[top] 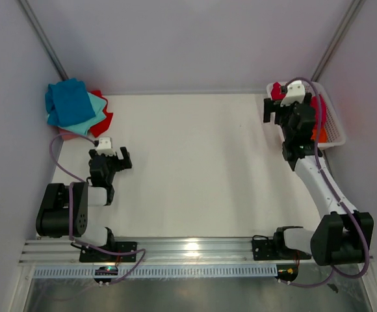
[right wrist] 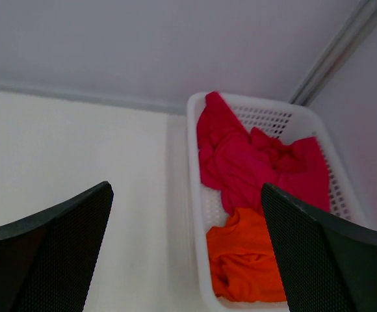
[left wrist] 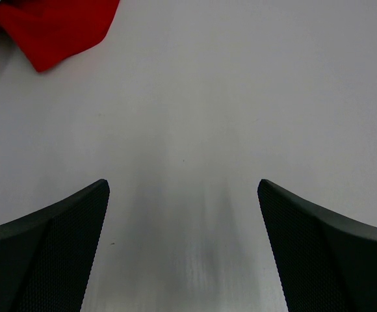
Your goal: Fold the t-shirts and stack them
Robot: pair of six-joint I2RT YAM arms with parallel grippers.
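Observation:
A pile of shirts in blue, teal and red lies at the table's back left; the red one shows in the left wrist view. A white basket at the back right holds pink and orange shirts. My left gripper stands open and empty over the front-left table, in front of the pile. My right gripper is raised at the basket, open with nothing between its fingers, partly hiding the basket in the top view.
The white table is bare across the middle. Walls border it at the back and both sides, with the basket close to the right wall.

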